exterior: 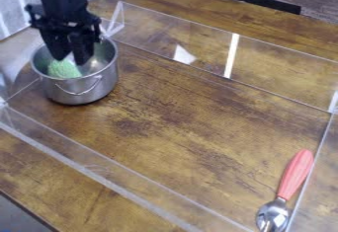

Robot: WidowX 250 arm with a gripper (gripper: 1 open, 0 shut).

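Observation:
My black gripper (69,40) hangs over a steel pot (82,86) at the upper left, its lower end reaching into the pot's opening near a pale green object (63,68) inside. The fingers are blurred and dark, so I cannot tell how far apart they stand or whether anything is between them.
An ice cream scoop with a red handle (294,177) lies at the lower right. The middle of the wooden table (185,137) is clear. Clear strips and small white markings border the work area.

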